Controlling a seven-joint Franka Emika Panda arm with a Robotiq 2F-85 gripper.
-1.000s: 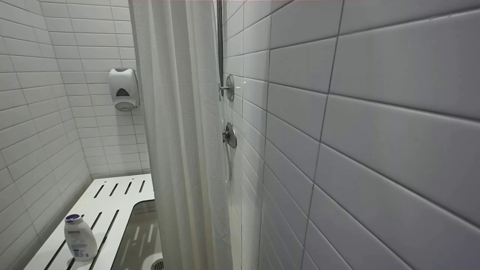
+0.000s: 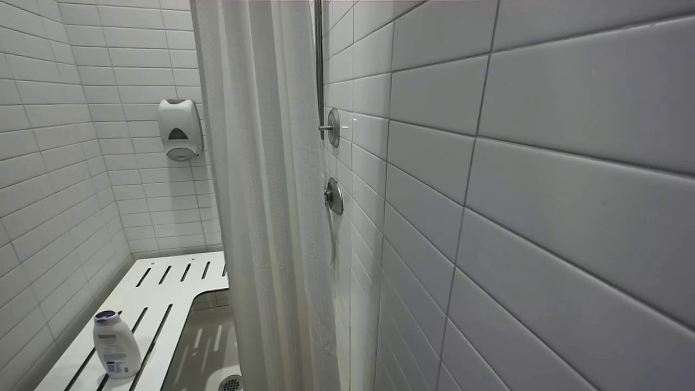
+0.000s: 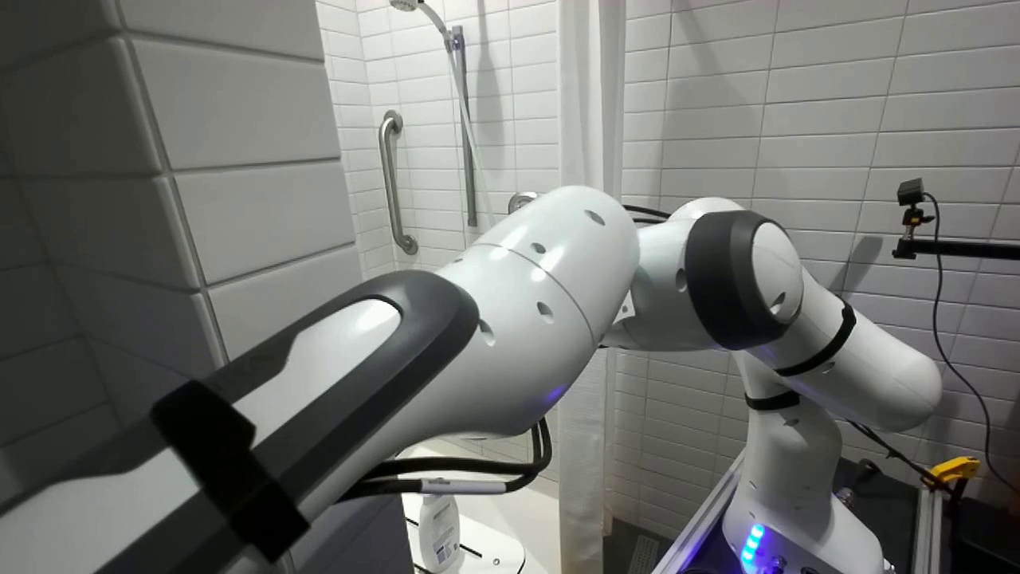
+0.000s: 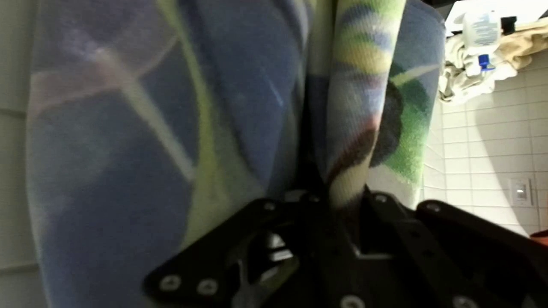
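A patterned cloth, mostly blue-grey with yellow, green and brown, fills most of the wrist view and is blurred close to the camera. One bunched fold of the cloth runs down to my black gripper, between or right in front of its fingers. The fingertips are dark and partly hidden by the fabric, so whether they grip it cannot be told. In the second exterior view the arm reaches toward the lower left, its gripper out of frame. Only the room shows in the first exterior view.
A white bottle stands on the slotted shower bench, beside the hanging curtain. In the wrist view, another bottle with a blue cap lies near beige cloths. A tiled wall corner stands close to the arm.
In the first exterior view the curtain has shifted slightly to the right, covering a little less of the bench. The bottle on the bench has not moved.
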